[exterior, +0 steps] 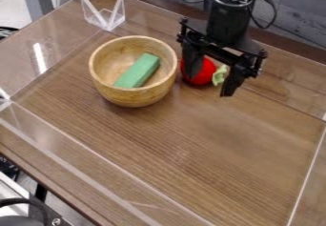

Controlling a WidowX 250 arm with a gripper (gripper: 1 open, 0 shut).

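Observation:
My black gripper (209, 72) hangs open above the back middle of the table, with its fingers around and in front of a red object (199, 73). A small pale green item (219, 75) lies just right of the red object, partly hidden by the gripper. Left of them, a yellow bowl (111, 56) holds a green block (137, 71); the gripper is outside the bowl. Whether the fingers touch the red object I cannot tell.
A clear plastic container (105, 12) stands at the back left. The wooden table (166, 163) is clear across the front and right. A grey wall or ledge borders the back right.

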